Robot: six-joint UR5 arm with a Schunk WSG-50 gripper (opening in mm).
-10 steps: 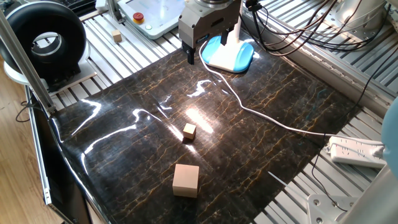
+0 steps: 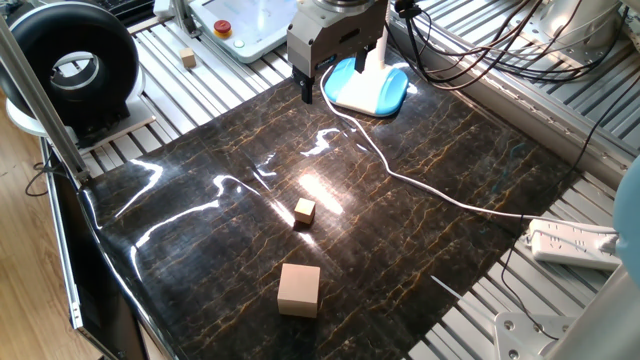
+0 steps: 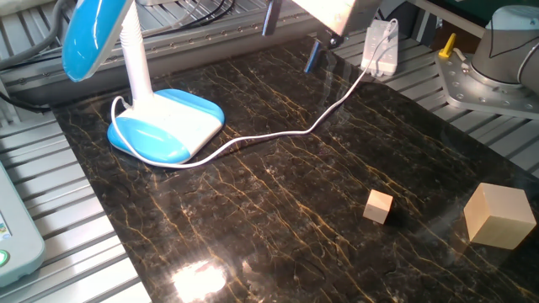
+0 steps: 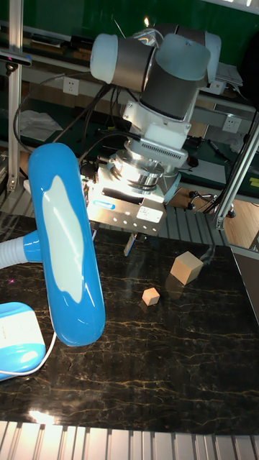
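My gripper (image 2: 334, 85) hangs above the dark marbled board, its two fingers spread wide and only empty space between them. In exterior view 2 the open gripper (image 3: 289, 50) shows at the top edge, apart from both wooden blocks. A small wooden cube (image 2: 304, 210) rests near the middle of the board. The larger wooden cube (image 2: 299, 290) sits a short way from it, with a gap between the two. Exterior view 3 also shows the small cube (image 4: 151, 297) and the large cube (image 4: 186, 267), both clear of the gripper.
A blue-and-white desk lamp (image 3: 173, 126) stands on the board, its head (image 4: 67, 245) rising high. Its white cable (image 2: 430, 190) crosses the board to a power strip (image 2: 572, 245). Another small block (image 2: 187, 58) lies off the board. Much of the board (image 2: 200, 270) is bare.
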